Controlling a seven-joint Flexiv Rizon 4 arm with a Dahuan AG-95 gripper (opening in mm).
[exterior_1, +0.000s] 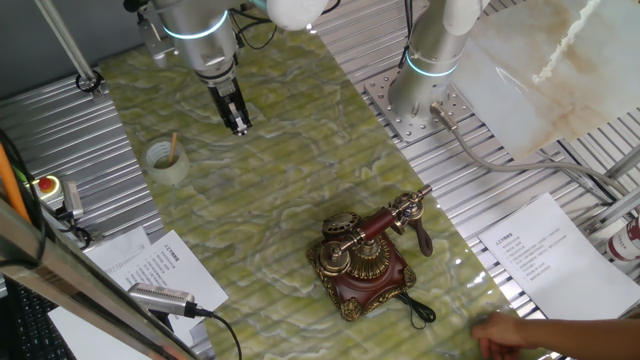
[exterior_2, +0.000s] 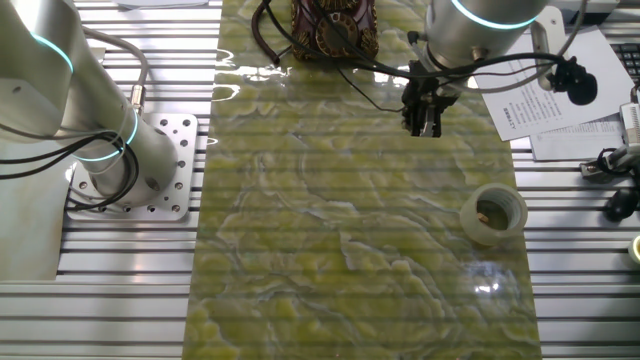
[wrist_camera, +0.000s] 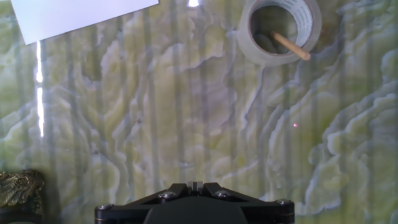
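My gripper (exterior_1: 240, 129) hangs above the green marbled sheet, with its fingertips together and nothing showing between them. The wrist view also has the gripper shut at the bottom edge. A roll of clear tape (exterior_1: 166, 166) lies on the sheet, apart from the gripper, with a short wooden stick (exterior_1: 173, 147) leaning out of its hole. In the wrist view the tape roll (wrist_camera: 250, 46) is at the upper right. Farther off stands an ornate red and gold telephone (exterior_1: 362, 268), its handset (exterior_1: 378, 223) across the top; only a corner shows in the wrist view.
Printed papers (exterior_1: 553, 262) lie to both sides of the sheet. A person's hand (exterior_1: 497, 335) is at its near right edge. My arm's base (exterior_1: 415, 105) stands at the right. Between tape and telephone the green sheet (exterior_1: 255, 210) is bare.
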